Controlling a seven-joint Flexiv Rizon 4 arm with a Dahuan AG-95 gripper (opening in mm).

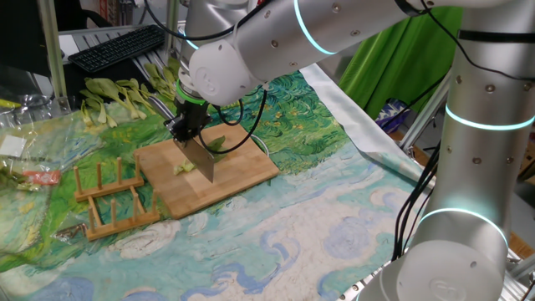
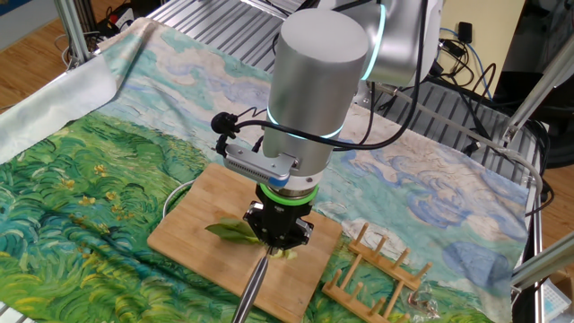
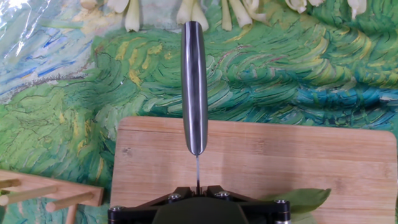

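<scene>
My gripper is shut on a cleaver, whose metal handle [image 3: 194, 87] sticks out away from the fingers in the wrist view. In exterior view 1 the broad blade [image 1: 199, 159] hangs down over the wooden cutting board [image 1: 242, 171]. A leafy green vegetable [image 2: 231, 230] lies on the board, with small pale cut pieces [image 1: 184, 168] close beside the blade. Whether the blade's edge touches the board or the vegetable, I cannot tell. From exterior view 2 the gripper [image 2: 269, 247] covers part of the vegetable, and only the cleaver's handle [image 2: 252, 292] shows.
A wooden peg rack [image 1: 123, 224] stands right by the board. Several leafy stalks [image 1: 104, 90] lie at the cloth's far edge, near a clear plastic bag [image 1: 33, 138]. Bare patterned cloth [image 1: 334, 226] stretches along the board's other side.
</scene>
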